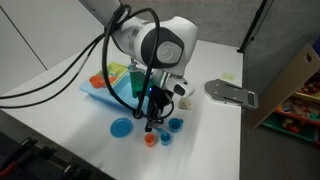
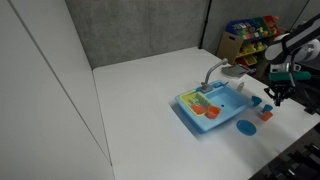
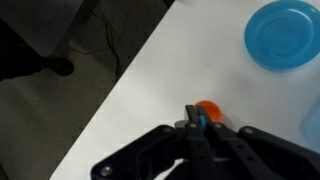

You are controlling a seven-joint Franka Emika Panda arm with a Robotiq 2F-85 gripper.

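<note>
My gripper [image 1: 150, 126] is shut on a small blue object [image 3: 203, 119], of which only a sliver shows between the fingertips in the wrist view; its full shape is hidden. Just beyond the fingertips, partly covered by them, is an orange cup [image 3: 212, 109]. In exterior view 1 this orange cup [image 1: 150, 140] stands on the white table close below the gripper. Beside it is a blue cup [image 1: 165, 137], with another blue cup [image 1: 176, 125] farther right. A round blue plate [image 1: 121, 128] lies to the left.
Behind the plate is a light-blue toy sink [image 2: 203, 122] with a grey faucet [image 2: 212, 69] and orange and green items inside. A grey tray [image 1: 230, 94] lies at the right. The table's front area is bare.
</note>
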